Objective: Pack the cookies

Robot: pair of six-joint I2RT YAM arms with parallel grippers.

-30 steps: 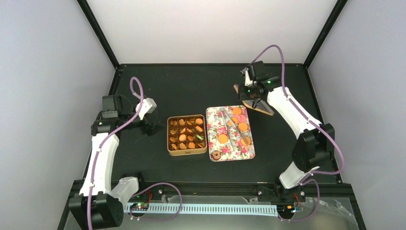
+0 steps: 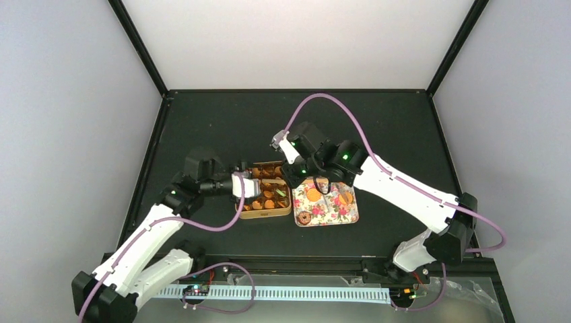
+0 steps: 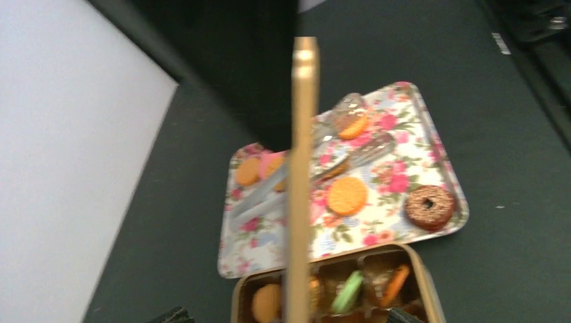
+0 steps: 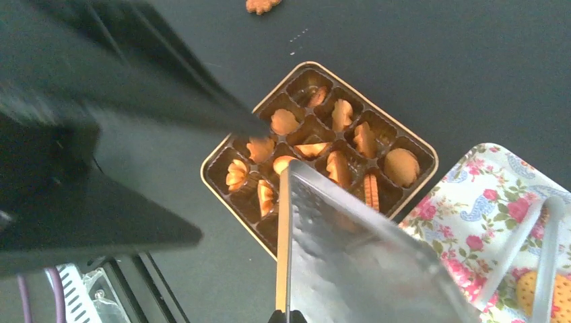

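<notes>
The brown divided cookie box point(image 2: 264, 214) has a gold rim and cookies in its compartments; the arms partly cover it from above. A gold-edged lid point(image 4: 350, 249) with a dimpled, shiny face hangs over the box. My right gripper is shut on its thin edge. From the left wrist, the lid point(image 3: 300, 182) appears nearly edge-on as a narrow gold strip. My left gripper is open, its fingertips apart at the bottom of the picture on either side of that strip, over the box. They do not visibly touch the lid.
Right of the box, a floral tray point(image 2: 337, 217) carries several cookies, a sprinkled ring point(image 3: 429, 206) and clear tongs point(image 4: 551, 259). One loose cookie point(image 4: 261, 5) lies on the dark table. The two arms are close together above the box.
My left gripper has come rightward from beside the box to over it. The right gripper has swung left and frontward with the lid, from behind the tray to above the box.
</notes>
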